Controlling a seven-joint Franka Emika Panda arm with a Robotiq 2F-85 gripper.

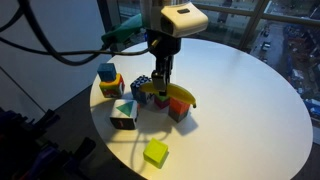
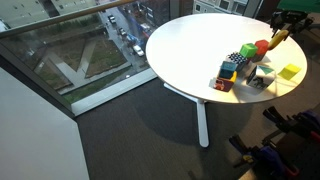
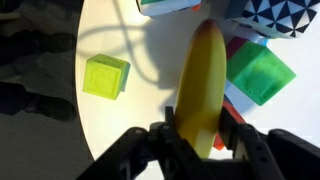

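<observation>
A yellow banana [image 3: 203, 85] is held between the fingers of my gripper, which is shut on it. In exterior view 1 the banana [image 1: 180, 91] shows below my gripper [image 1: 160, 88], in front of the blocks. Exterior view 2 has the banana [image 2: 278, 39] near the table's right side, my gripper [image 2: 283, 28] above it. In the wrist view a green block [image 3: 260, 73] lies to the right of the banana, with part of a red block [image 3: 234, 113] below it. Whether the banana touches the blocks cannot be told.
A yellow-green cube [image 1: 156, 152] sits alone near the table's front edge. A white block with a green triangle [image 1: 125, 115] and a blue block [image 1: 106, 72] on a colourful block [image 1: 112, 87] are to the left. The white table [image 1: 240, 100] is bare on the right.
</observation>
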